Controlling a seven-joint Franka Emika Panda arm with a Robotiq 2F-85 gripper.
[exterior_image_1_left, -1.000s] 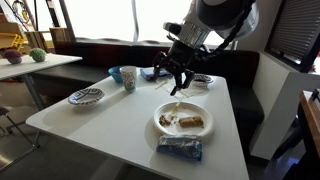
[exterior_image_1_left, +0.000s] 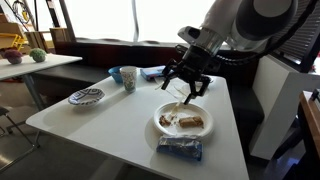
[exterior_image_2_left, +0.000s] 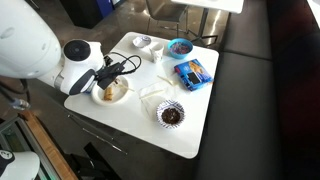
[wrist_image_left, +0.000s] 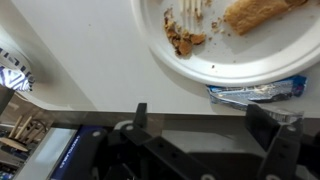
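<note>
My gripper (exterior_image_1_left: 184, 92) hangs open above the white plate (exterior_image_1_left: 183, 133), with nothing between its fingers. On the plate lie a brown bar-shaped piece of food (wrist_image_left: 256, 13), some crumbled pieces (wrist_image_left: 182, 40) and a fork (wrist_image_left: 190, 9). A silver-and-blue wrapper (exterior_image_1_left: 180, 147) rests on the table beside the plate, at the near edge in exterior view 1. From the wrist, this wrapper (wrist_image_left: 258, 92) shows just beyond the right finger, partly covered by it. In exterior view 2 the arm covers part of the plate (exterior_image_2_left: 124, 93).
A patterned bowl (exterior_image_1_left: 87, 96) stands on the table's left in exterior view 1. Farther back are a cup (exterior_image_1_left: 129, 78), a blue bowl (exterior_image_2_left: 181, 47) and a blue bag (exterior_image_2_left: 194, 72). Bare tabletop (exterior_image_1_left: 110, 125) lies left of the plate.
In exterior view 1 the arm and gripper have shifted a little to the right, now covering more of the bowl behind. Plate, food and wrapper have stayed put.
</note>
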